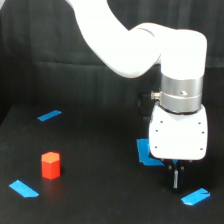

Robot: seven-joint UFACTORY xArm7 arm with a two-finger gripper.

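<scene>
An orange-red hexagonal prism (pixel 51 165) rests on the dark table at the left. My gripper (pixel 175 179) points straight down at the right, low over the table. Its dark fingers are small and seen close together, so their spacing is unclear, and no object shows at their tips. Behind the white hand lies a flat blue patch (pixel 145 152), partly hidden by it. The prism is well apart from my gripper, off to its left.
Blue tape strips lie on the table at the back left (pixel 50 115), front left (pixel 23 188) and front right (pixel 195 197). Between prism and gripper the table is clear. A dark curtain (pixel 70 60) hangs behind.
</scene>
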